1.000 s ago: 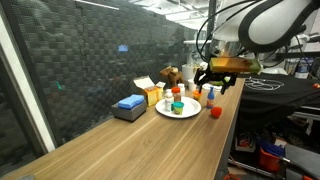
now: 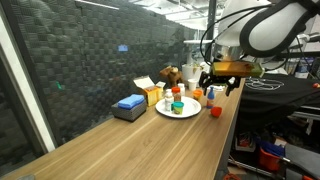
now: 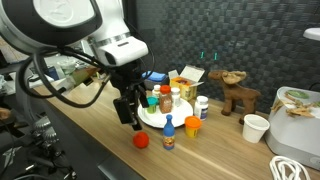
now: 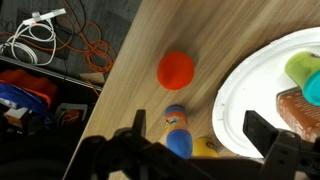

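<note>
A small red round object (image 2: 216, 112) lies near the table's right edge; in the wrist view the red object (image 4: 175, 70) sits on bare wood. My gripper is open above the table, with nothing held between its fingers. Below the gap in that view stands a blue-and-orange bottle (image 4: 178, 132), seen from above. From the other side, the blue bottle (image 3: 168, 132) stands upright beside the red object (image 3: 141, 140), and the gripper (image 3: 134, 112) hangs above and apart from both.
A white plate (image 4: 234, 105) carries jars and a green cup. An orange cup (image 3: 193, 126), a white cup (image 3: 255, 127) and a brown toy moose (image 3: 232, 92) stand around it. At the back is a blue-topped dark box (image 2: 129, 108). The table's left half is clear.
The gripper has shifted slightly, a little to the right in exterior view 1. The objects on the table stay where they were.
</note>
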